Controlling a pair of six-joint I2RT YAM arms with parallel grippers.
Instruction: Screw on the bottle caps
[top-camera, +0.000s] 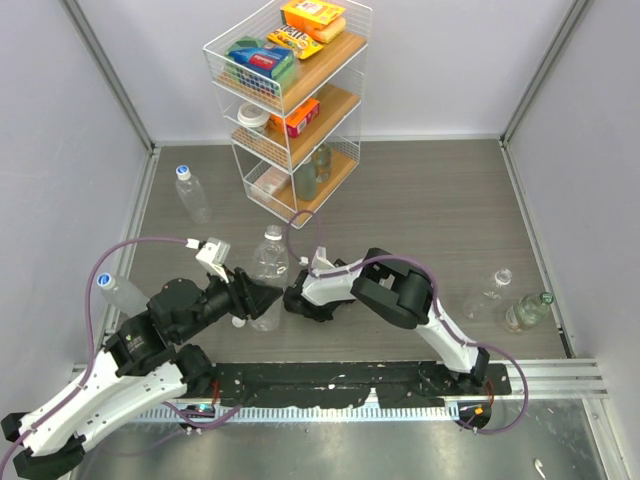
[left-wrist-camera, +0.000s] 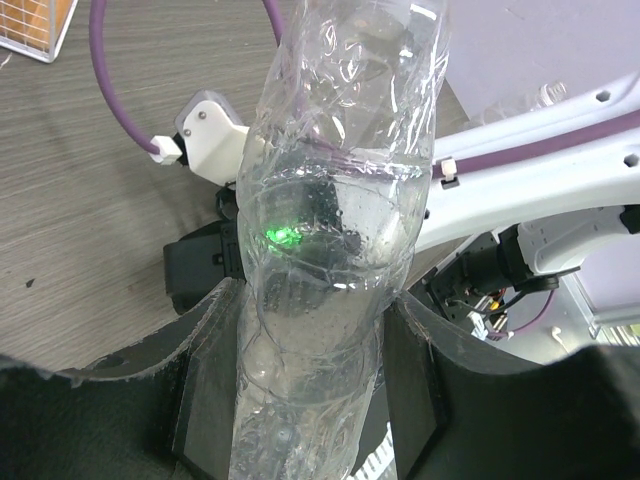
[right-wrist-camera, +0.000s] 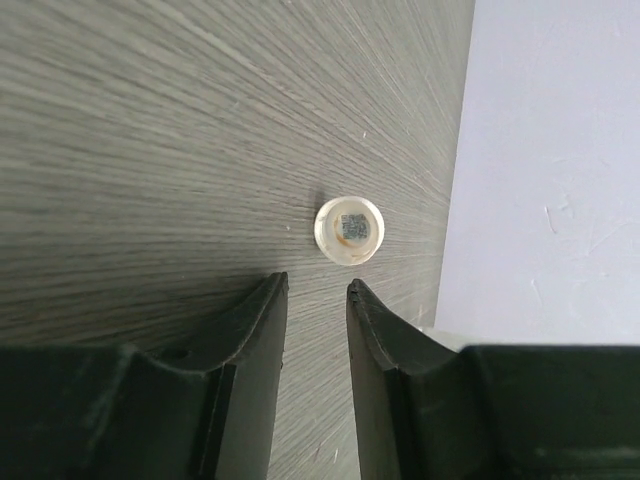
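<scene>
My left gripper (top-camera: 258, 296) is shut on a clear plastic bottle (top-camera: 270, 260), held upright at centre-left; it fills much of the left wrist view (left-wrist-camera: 330, 170). My right gripper is low over the floor just right of that bottle, its fingers apart with nothing between them. Ahead of them lies a small pale cap (right-wrist-camera: 348, 228) on the floor. In the top view a white cap (top-camera: 238, 321) lies left of the held bottle. Other bottles stand at the left (top-camera: 193, 200) and right (top-camera: 527, 312).
A wire shelf (top-camera: 340, 170) with snacks and jars stands at the back. Walls enclose the grey floor (top-camera: 430, 200) on the sides and back. The back right of the floor is clear.
</scene>
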